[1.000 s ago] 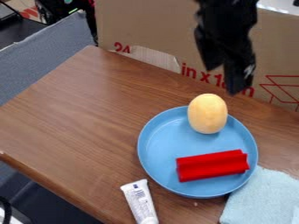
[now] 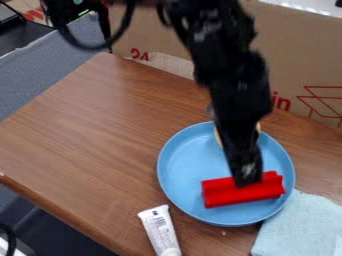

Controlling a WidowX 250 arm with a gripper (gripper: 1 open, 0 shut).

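My black gripper (image 2: 243, 165) reaches down over the blue plate (image 2: 187, 165), its tip just above or at the red cylindrical object (image 2: 227, 193) lying on the plate. The pale orange egg-shaped object on the plate is almost wholly hidden behind the gripper. The gripper is blurred, and whether its fingers touch either object cannot be told.
A white tube (image 2: 159, 231) lies left of the plate's front, and a light blue cloth (image 2: 301, 230) at the right front. The wooden table (image 2: 87, 130) is clear on the left. A cardboard box (image 2: 294, 60) stands behind.
My gripper has come down from above and behind the plate to over it, now covering most of the egg-shaped object. The red object looks unmoved.
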